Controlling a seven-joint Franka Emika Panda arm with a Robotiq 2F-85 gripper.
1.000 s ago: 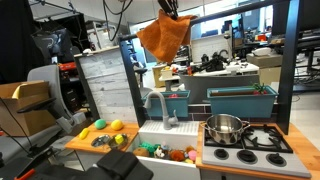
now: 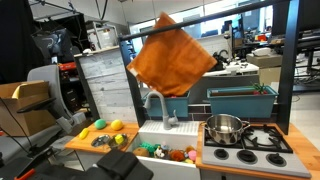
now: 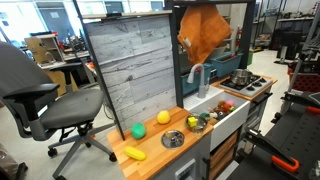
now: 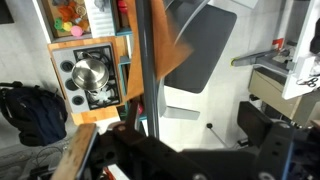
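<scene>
An orange cloth (image 2: 172, 60) hangs at the black rail above the sink, spread out and slanting. In exterior view 2 the same cloth (image 3: 203, 33) hangs to the right of the wooden panel. From above, the wrist view shows orange cloth (image 4: 174, 50) beside the dark rail (image 4: 147, 60), with more orange on the rail's other side. My gripper stands open at the bottom of the wrist view, its dark fingers wide apart and apart from the cloth. Neither exterior view shows the gripper clearly.
Below the rail are the sink with a grey faucet (image 2: 160, 105) and several toy items. A steel pot (image 2: 226, 128) stands on the stove (image 2: 250, 150) to the right. Toy fruit lies on the left counter (image 3: 165, 150). An office chair (image 3: 65, 100) stands at the left.
The cloth was bunched at its top near the gripper; now it is spread wider and slants across the rail. The gripper has left the top of exterior view 1.
</scene>
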